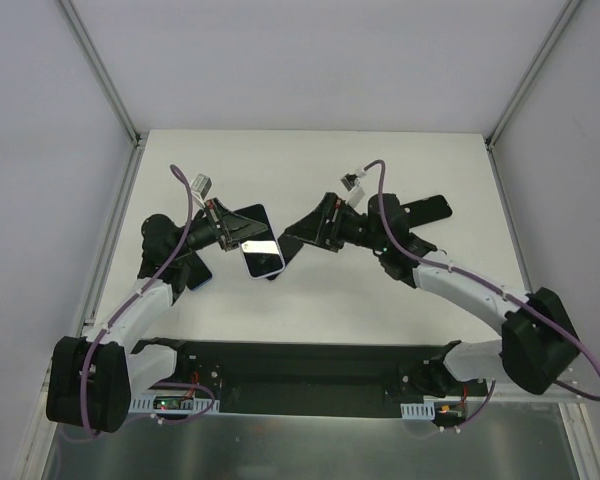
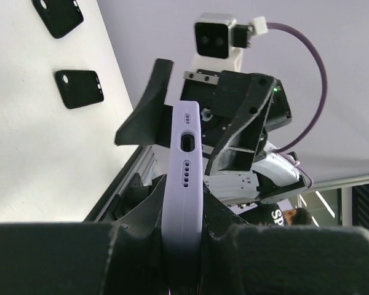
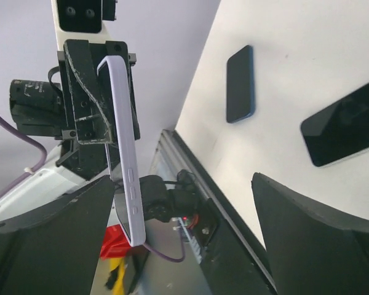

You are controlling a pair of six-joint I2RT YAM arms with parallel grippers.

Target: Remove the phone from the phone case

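Observation:
A phone in a lavender case (image 1: 264,258) is raised above the table on the left, dark screen up and tilted. My left gripper (image 1: 242,230) is shut on its upper part. In the left wrist view the end of the case (image 2: 184,163) faces me, with its port opening and small holes showing. From the right wrist view the lavender side (image 3: 128,147) runs along the dark screen; whether the phone sits fully inside cannot be told. My right gripper (image 1: 310,232) stands open just right of the cased phone, apart from it, with nothing between its fingers.
A dark phone (image 3: 347,126) lies on the table beneath the grippers. A blue-edged phone (image 1: 198,271) rests near the left arm. Black cases lie on the right side. The table's middle front (image 1: 330,310) is clear.

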